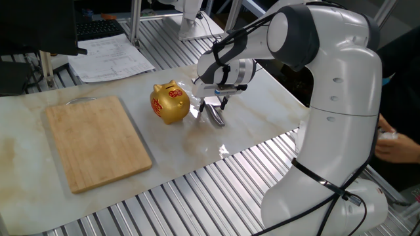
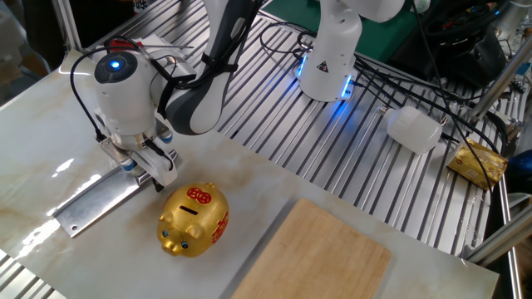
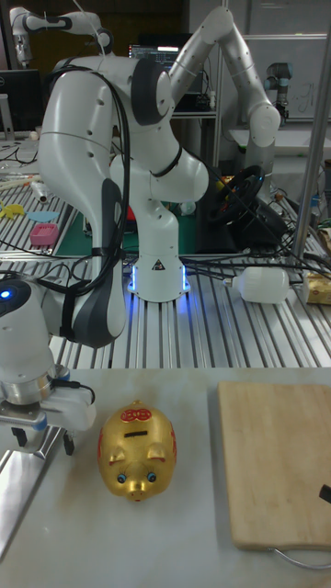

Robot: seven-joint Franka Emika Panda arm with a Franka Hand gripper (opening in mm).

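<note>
My gripper points down over the right part of the table, its dark fingertips spread apart. A metal kitchen knife with a small hole near the end of its blade lies on the table beneath it. In exterior view 3 the knife runs below the open fingers, cut off by the left edge. Whether the fingers touch it cannot be made out. A golden pig-shaped bank with red markings stands upright beside the gripper, apart from it. The wooden cutting board lies flat beyond the pig.
Papers and a keyboard lie behind the table. My own robot arm's base stands on the slatted metal frame, near a white rounded object and a yellow box. The table front between board and knife is clear.
</note>
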